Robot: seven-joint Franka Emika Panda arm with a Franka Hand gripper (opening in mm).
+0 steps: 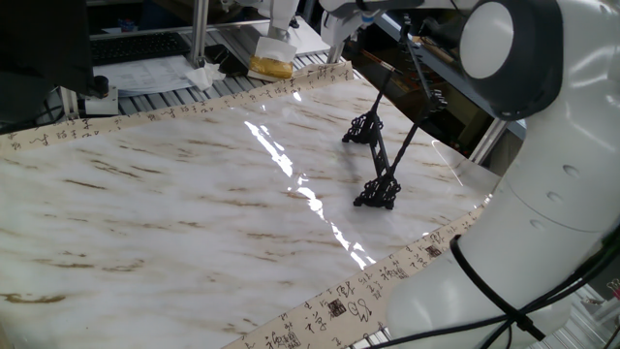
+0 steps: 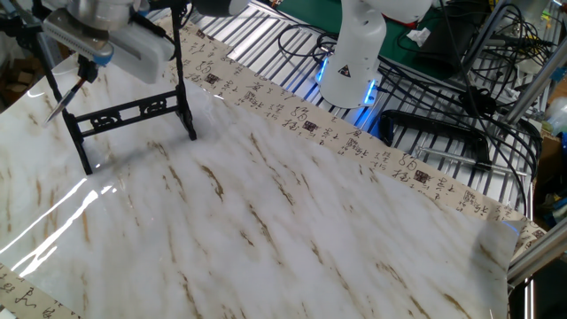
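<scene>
A black ornate stand with two posts and a low crossbar stands upright on the marbled sheet, toward the right in exterior view 1. In exterior view 2 the same stand is at the upper left. My gripper is beside its upper part, under the white hand. A thin, pointed, brush-like stick slants down and left from the dark fingers, close to the stand's left post. The gripper looks shut on this stick, whose upper end is hidden. The stand's top is cut off in exterior view 2.
The marbled sheet is bare across its wide middle. My white arm's base, with blue lights, stands beyond its lettered border. Cables and a black tray-like object lie at right. A keyboard is behind the sheet.
</scene>
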